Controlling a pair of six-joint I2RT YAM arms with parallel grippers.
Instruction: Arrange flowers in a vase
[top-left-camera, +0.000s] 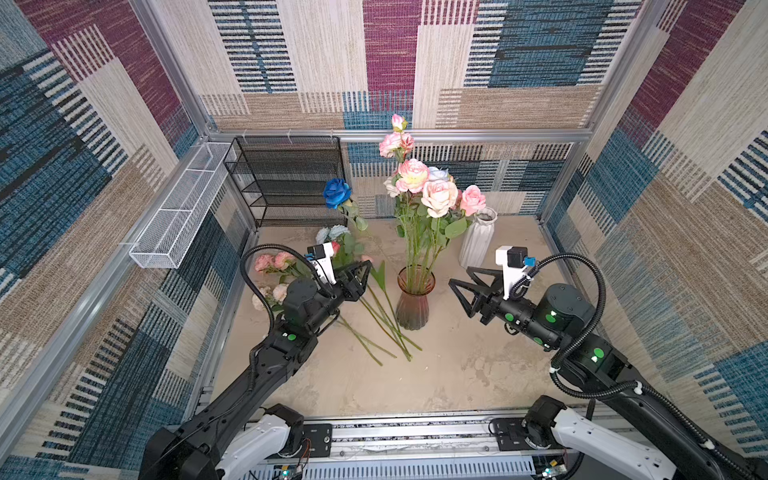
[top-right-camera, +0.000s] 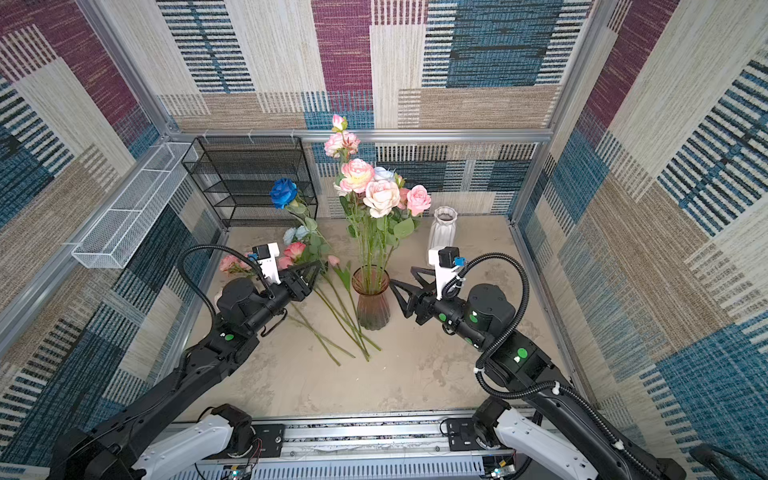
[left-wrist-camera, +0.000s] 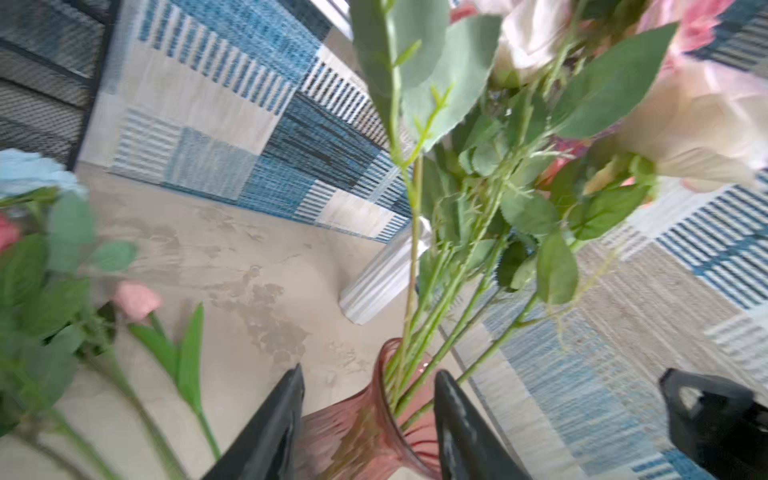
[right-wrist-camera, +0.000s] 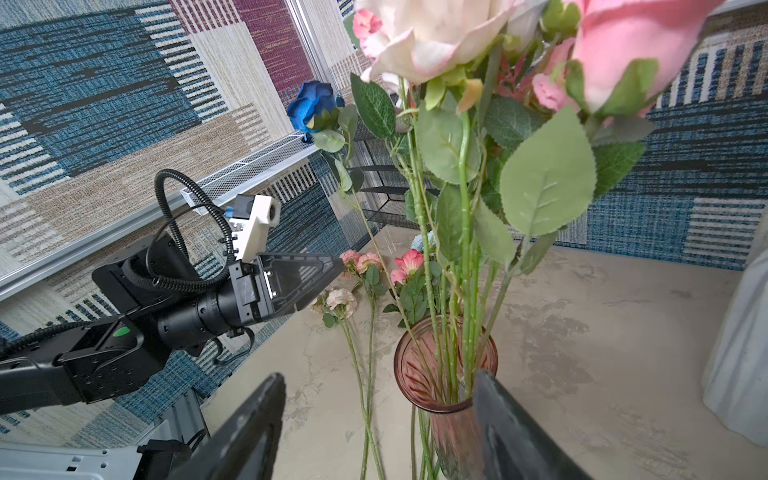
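Observation:
A reddish glass vase (top-left-camera: 413, 312) stands mid-table holding a bouquet of pink and cream roses (top-left-camera: 440, 196). A blue rose (top-left-camera: 337, 192) rises at the bouquet's left, apart from the other heads; in the right wrist view its thin stem (right-wrist-camera: 364, 220) runs down toward the vase mouth. My left gripper (top-left-camera: 360, 276) is open, left of the vase, with nothing seen held. My right gripper (top-left-camera: 456, 292) stands open right of the vase, nothing between its fingers. More cut flowers (top-left-camera: 284, 262) lie on the table left of the vase.
A white vase (top-left-camera: 477, 241) stands behind at the right. A black wire rack (top-left-camera: 284, 176) is at the back left, a white wire basket (top-left-camera: 180, 208) on the left rail. The front and right of the table (top-left-camera: 448, 376) are mostly clear.

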